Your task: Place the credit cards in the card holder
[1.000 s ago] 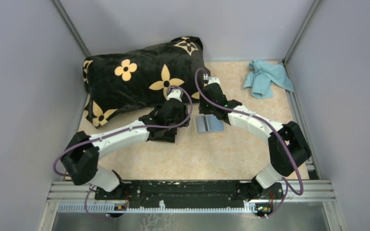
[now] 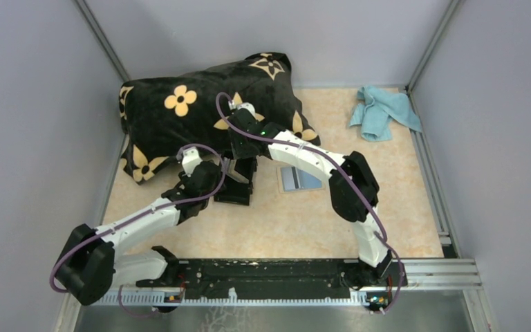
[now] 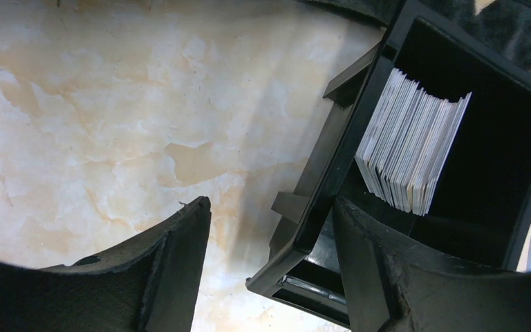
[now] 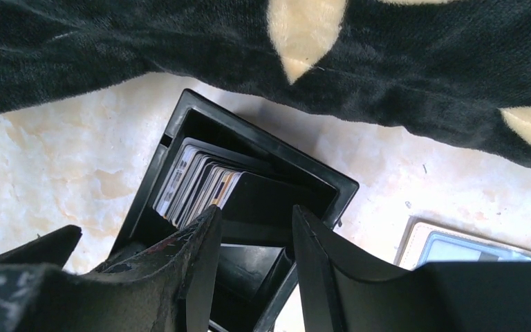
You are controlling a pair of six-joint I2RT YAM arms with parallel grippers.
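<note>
A black card holder (image 4: pixel 339 197) stands on the table, with a dense stack of cards (image 3: pixel 408 142) in its upper part, also seen as fanned edges (image 4: pixel 193 180) from the right wrist. My left gripper is open at the holder's left side, one finger over its rim, nothing held. My right gripper is open above the holder, fingertips over the cards' area, nothing held. In the top view both grippers' bodies partly cover the holder.
A large dark patterned pillow (image 2: pixel 180 111) lies behind the holder. A pale tray with blue (image 2: pixel 304 178) is to its right, and a teal cloth (image 2: pixel 380 111) at the back right. The front table is clear.
Both arms have moved left over the last second; the left also came down toward the front, uncovering part of the holder, and the right moved up over it.
</note>
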